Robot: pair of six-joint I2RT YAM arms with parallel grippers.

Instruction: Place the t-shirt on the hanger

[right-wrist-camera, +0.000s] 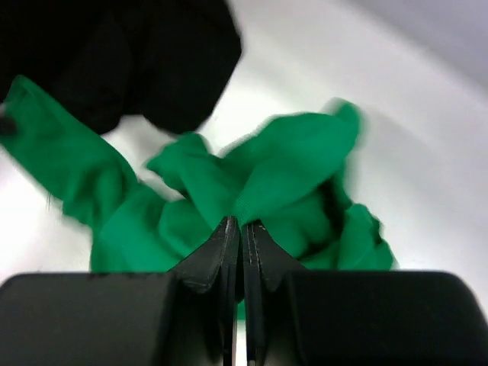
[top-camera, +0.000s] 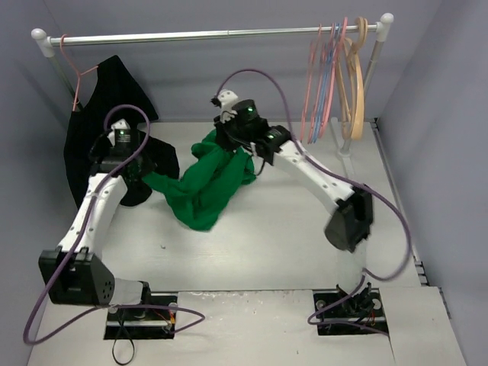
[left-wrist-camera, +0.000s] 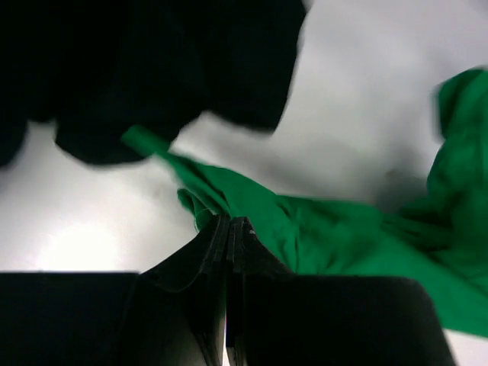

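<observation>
The green t-shirt (top-camera: 204, 191) is bunched up and stretched between my two grippers over the white table. At its left end my left gripper is shut with a thin fold of green cloth at its fingertips. My right gripper is shut on another part of the shirt, higher up and toward the back in the top view. The shirt's right portion (left-wrist-camera: 473, 168) bulges in loose folds. Several empty hangers (top-camera: 328, 84), pink, blue and wooden, hang at the right end of the rail (top-camera: 206, 35).
A black garment (top-camera: 99, 114) hangs on a pink hanger (top-camera: 78, 72) at the rail's left end, its lower part close by my left gripper. Clear table lies in front of the shirt and to its right.
</observation>
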